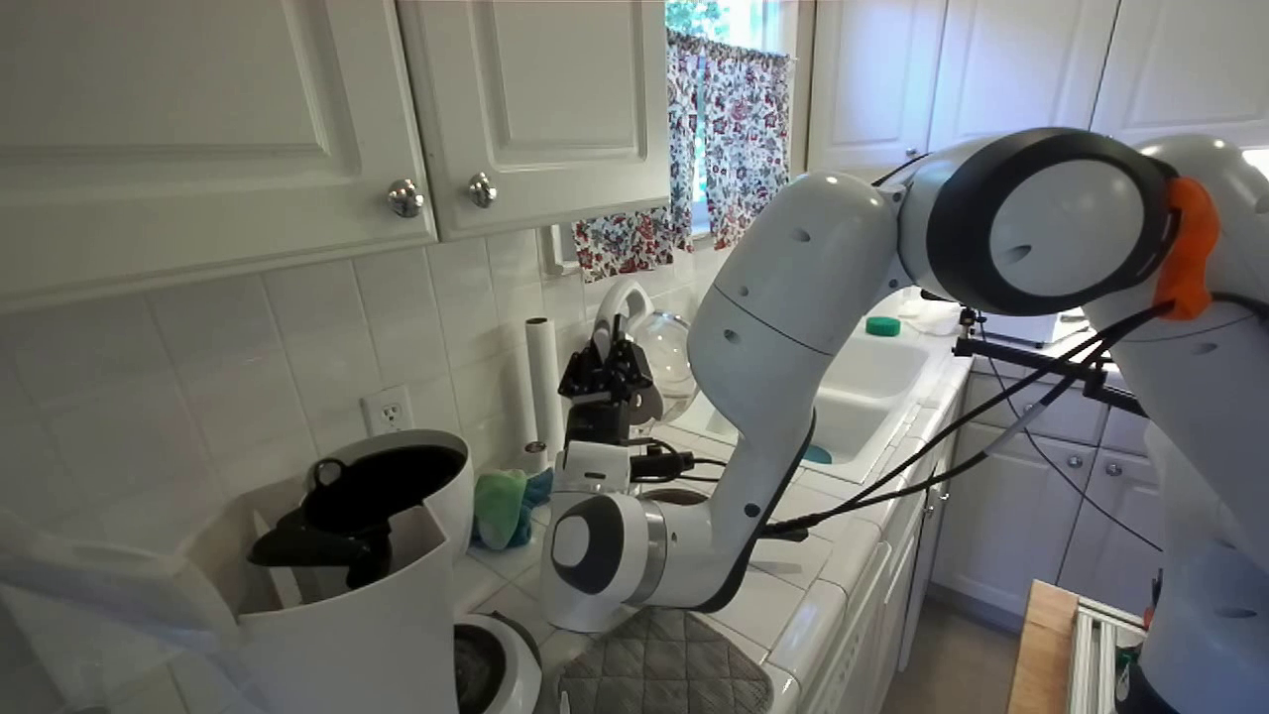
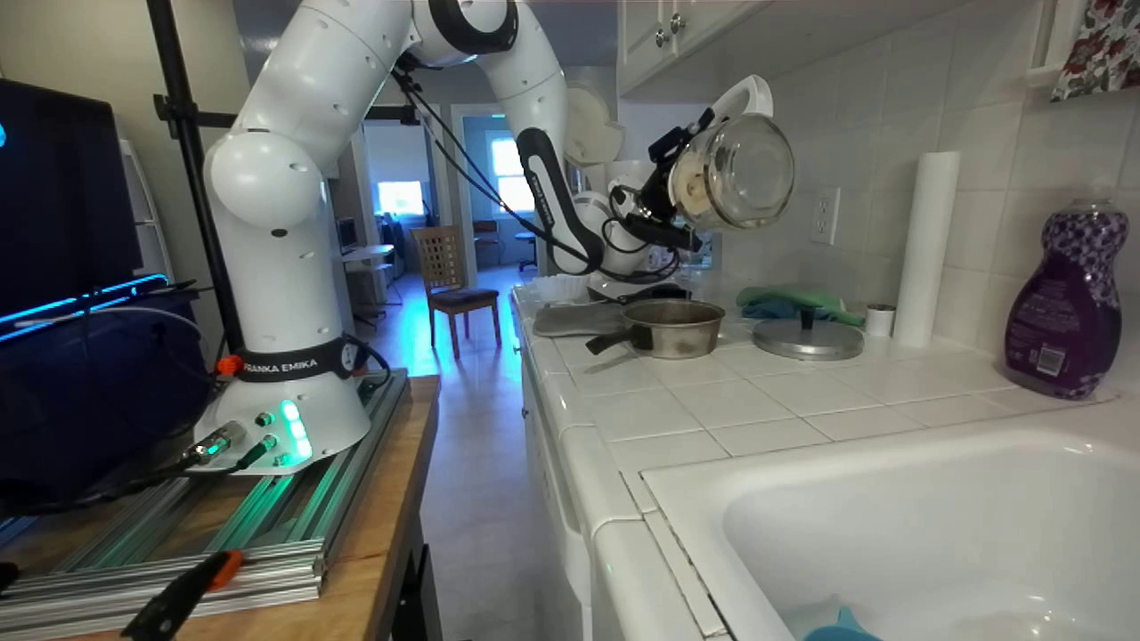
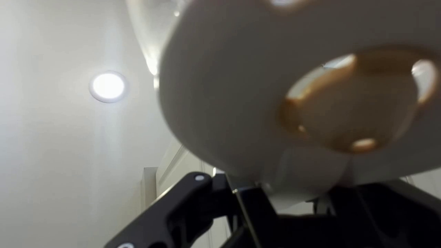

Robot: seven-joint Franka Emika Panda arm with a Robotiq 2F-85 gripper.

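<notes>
A clear glass carafe (image 2: 761,171) with a white handle (image 2: 745,96) is held tilted above the counter. My gripper (image 2: 700,126) is shut on that handle. From exterior view 1, the gripper (image 1: 607,363) points upward with the handle (image 1: 620,307) at its tips and the glass bowl (image 1: 668,357) to the right, partly behind the arm. In the wrist view the blurred white plastic of the carafe (image 3: 223,95) fills much of the frame, above the dark fingers (image 3: 186,206). The exact contact on the handle is hard to make out there.
A white coffee maker (image 1: 357,631) with a black open top stands at the near left of exterior view 1. Below the carafe are a saucepan (image 2: 675,329) and a lid (image 2: 809,338). A paper roll (image 2: 927,251) and soap bottle (image 2: 1069,299) line the wall. Cabinets (image 1: 535,107) hang overhead.
</notes>
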